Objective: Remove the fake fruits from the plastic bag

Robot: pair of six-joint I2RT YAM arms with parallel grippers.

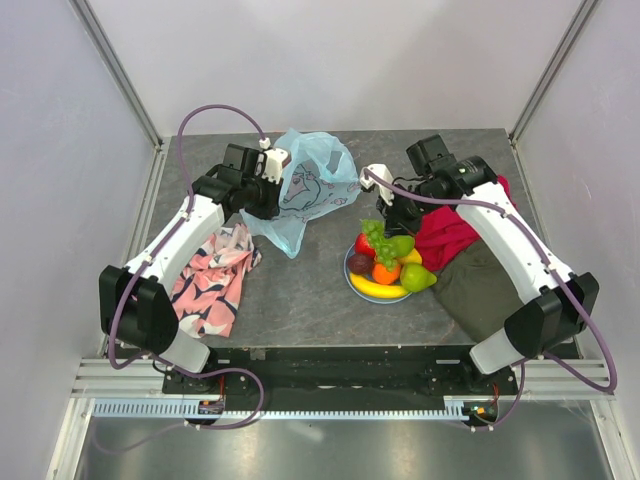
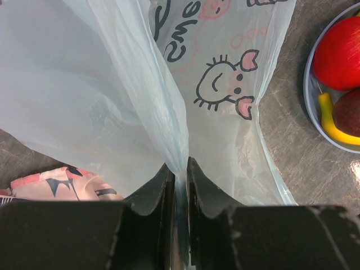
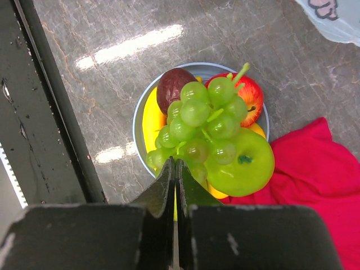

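The translucent plastic bag (image 1: 320, 180) is at the back centre-left, with my left gripper pinching a gathered fold of it; no fruit shows inside. A blue bowl (image 3: 138, 129) is full of fake fruit: red apple (image 3: 250, 95), dark purple fruit (image 3: 171, 84), green apple (image 3: 242, 169), banana (image 1: 378, 289), orange (image 1: 385, 275) and green pear (image 1: 420, 280). My right gripper holds the grapes above the bowl, its fingertips together.
A pink patterned cloth (image 1: 205, 285) lies at front left. Red (image 1: 450, 235) and olive (image 1: 475, 295) cloths lie right of the bowl. Bare table is in front of the bag, left of the bowl.
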